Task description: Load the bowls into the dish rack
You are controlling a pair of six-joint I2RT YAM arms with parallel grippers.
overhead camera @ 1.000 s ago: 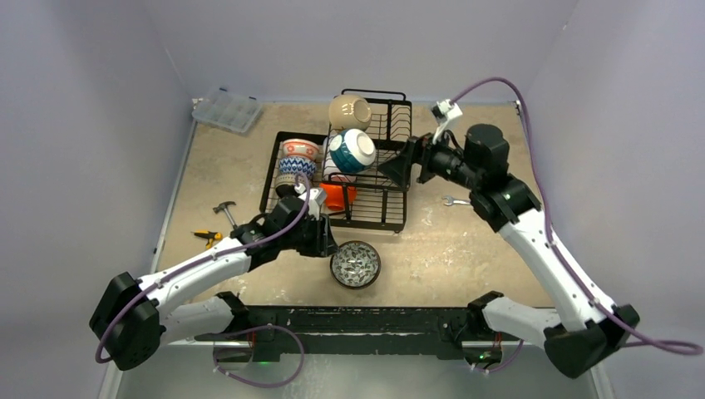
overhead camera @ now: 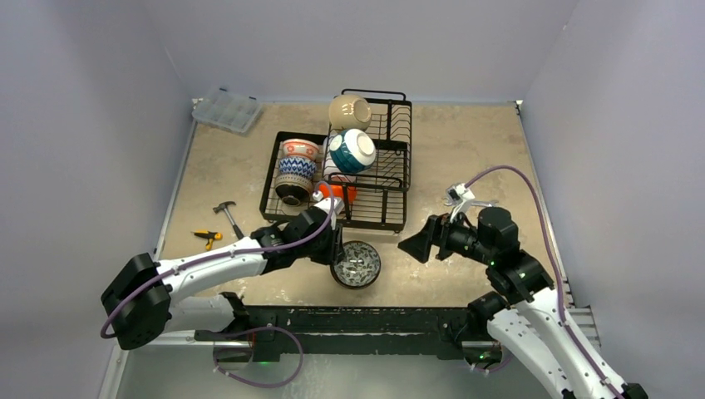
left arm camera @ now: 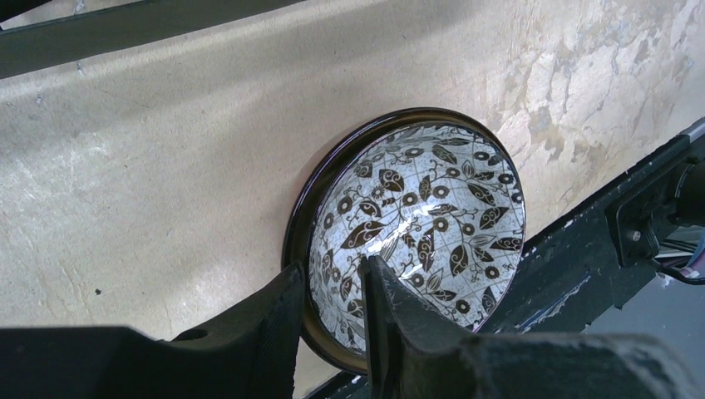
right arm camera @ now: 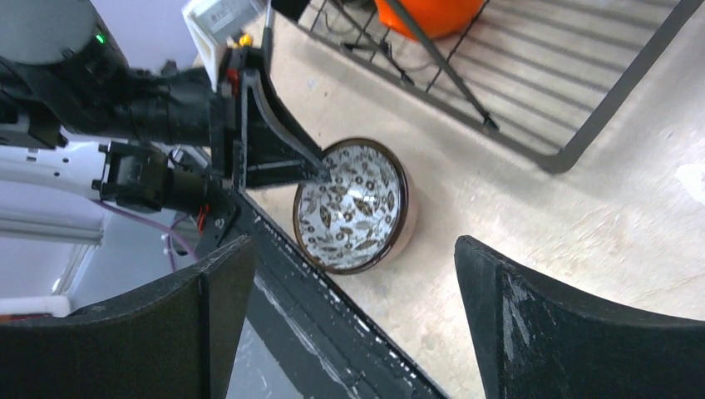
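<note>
A dark-rimmed bowl with a leaf pattern inside rests upright on the table in front of the black dish rack. My left gripper is over its left edge, the fingers partly open with the rim showing between them. In the right wrist view, the left fingertips reach the edge of this bowl. My right gripper hangs open and empty, right of the bowl. The rack holds a beige bowl, a teal-and-white bowl, an orange bowl and several stacked bowls.
A hammer and yellow-handled pliers lie at the left. A clear plastic box stands at the back left. Table with a wrench on it extends right of the rack, and a dark beam runs along the front edge.
My right arm has swung forward from beside the rack, towards the bowl's right side. The left gripper has shifted slightly right onto the bowl's edge. The bowl stays in place.
</note>
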